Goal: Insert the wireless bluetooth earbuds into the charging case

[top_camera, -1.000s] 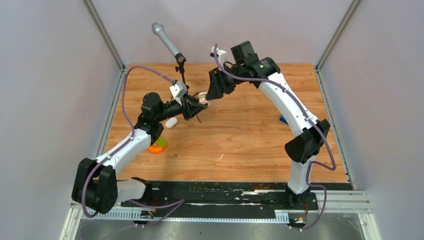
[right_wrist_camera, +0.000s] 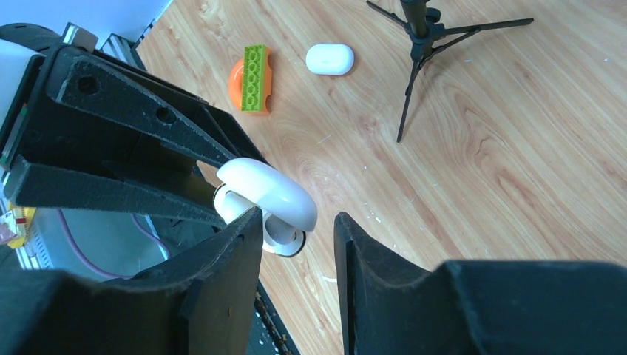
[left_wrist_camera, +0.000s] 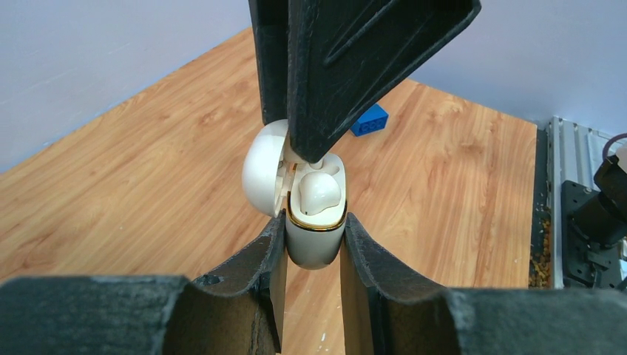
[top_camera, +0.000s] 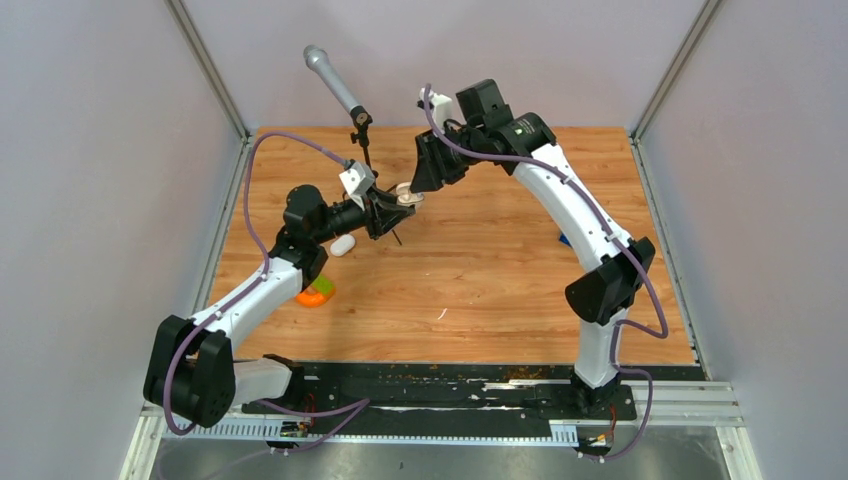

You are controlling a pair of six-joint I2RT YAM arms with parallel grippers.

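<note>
The white charging case (left_wrist_camera: 316, 248) has its lid (left_wrist_camera: 262, 170) raised, and my left gripper is shut on its base. A rounded white earbud (left_wrist_camera: 320, 191) sits in the case's near side. Behind it, a bit of white (left_wrist_camera: 293, 154) shows beside the right gripper's dark finger (left_wrist_camera: 322, 122), too hidden to tell its seating. In the right wrist view, my right gripper has its fingers apart around the lid edge, one in front of the case, with no earbud visibly gripped. From above, both grippers meet over the table's back left part.
On the table are a white rounded object (right_wrist_camera: 330, 59), an orange and green toy piece (right_wrist_camera: 255, 80) and a blue brick (left_wrist_camera: 370, 120). A black tripod (right_wrist_camera: 421, 48) stands close to the left gripper. The middle and front right of the table are clear.
The right arm has shifted slightly to the left at the case. My left gripper and the case have stayed in place.
</note>
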